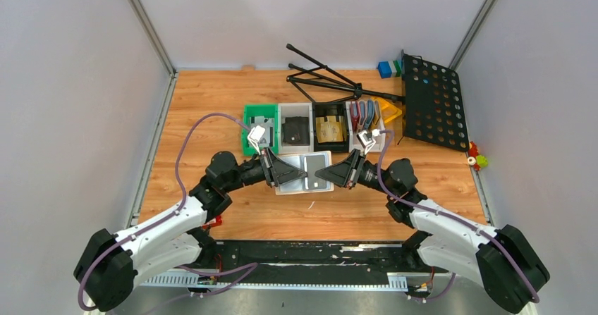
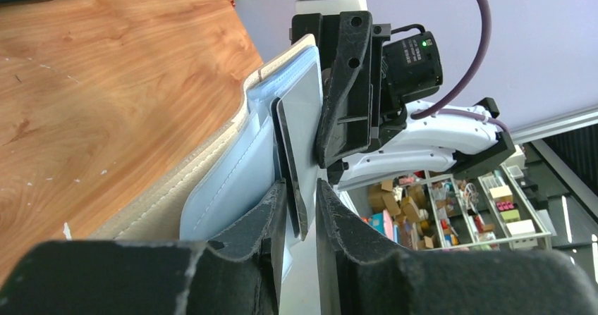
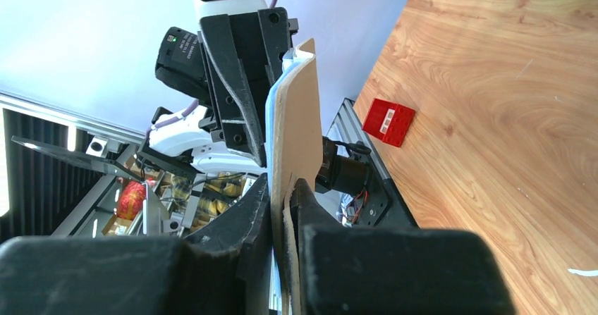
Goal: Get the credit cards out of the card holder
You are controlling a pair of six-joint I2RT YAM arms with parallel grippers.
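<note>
In the top view the card holder (image 1: 290, 186) is spread out between both arms, beige outside with pale blue inside. A grey card (image 1: 316, 163) lies on its right half. On the right edge my right gripper (image 1: 319, 175) is shut on the holder; the right wrist view shows the beige cover (image 3: 297, 121) between its fingers. From the left, my open left gripper (image 1: 304, 175) reaches the card. In the left wrist view the dark-edged card (image 2: 305, 110) stands out from the blue pocket (image 2: 236, 181), its lower end between the parted fingertips of the left gripper.
Behind the holder stands a row of bins: a green bin (image 1: 247, 114), a white bin (image 1: 295, 108) with a dark item, a black one and one with tools. A black folding stand (image 1: 432, 103) occupies the back right. The front tabletop is mostly bare.
</note>
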